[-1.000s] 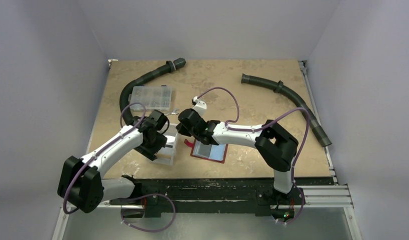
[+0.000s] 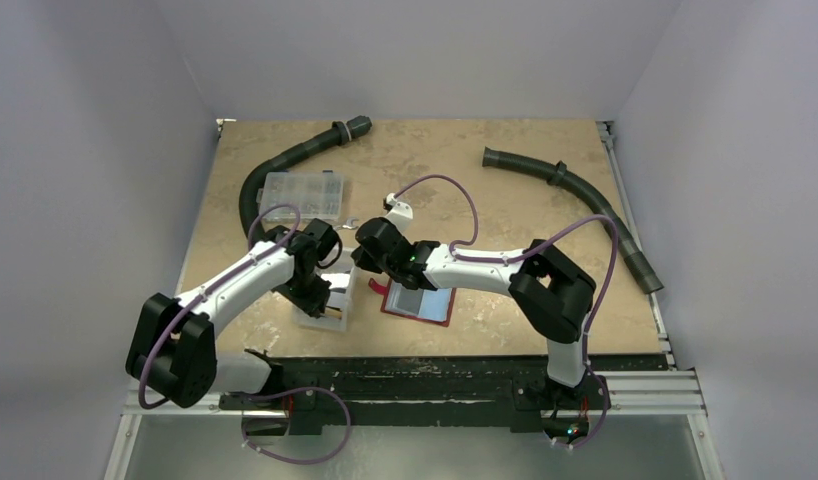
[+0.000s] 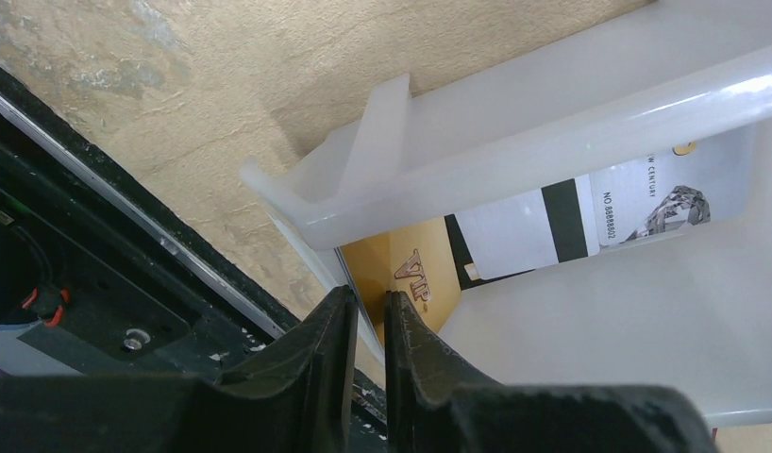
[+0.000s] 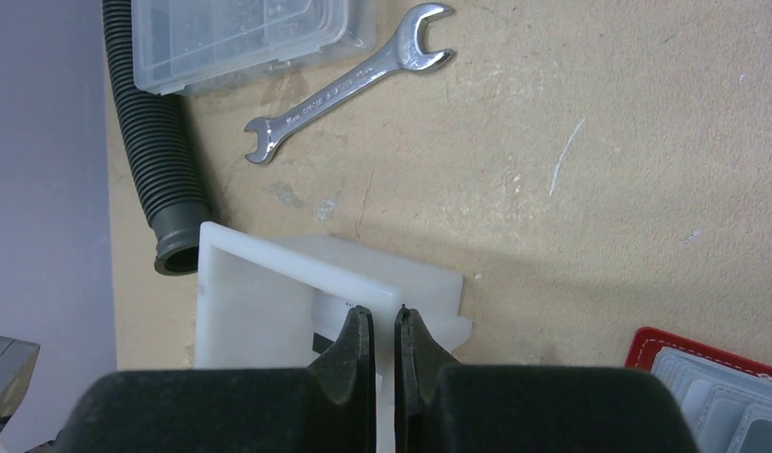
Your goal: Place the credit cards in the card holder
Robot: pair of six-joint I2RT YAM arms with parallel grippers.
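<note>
A white plastic tray (image 3: pixel 590 104) holds several cards. At its near end lies a gold card (image 3: pixel 427 269), partly overlapping black and white cards; a white card with a diamond picture (image 3: pixel 670 203) lies farther in. My left gripper is part open at the gold card's outer edge, one fingertip to each side of that edge. My right gripper is shut on the upright wall of the tray (image 4: pixel 302 269). The red card holder (image 2: pixel 420 303) lies opened out on the table, showing its clear pockets, partly under the right arm.
A clear compartment box (image 2: pixel 302 195) and a wrench (image 4: pixel 354 87) lie behind the tray. Black hoses curve along the left (image 2: pixel 275 165) and right (image 2: pixel 585 200) sides. The table's middle back is clear.
My left gripper has shifted toward the front edge and slightly right, to the tray's near end. The right arm and the tray have stayed in place.
</note>
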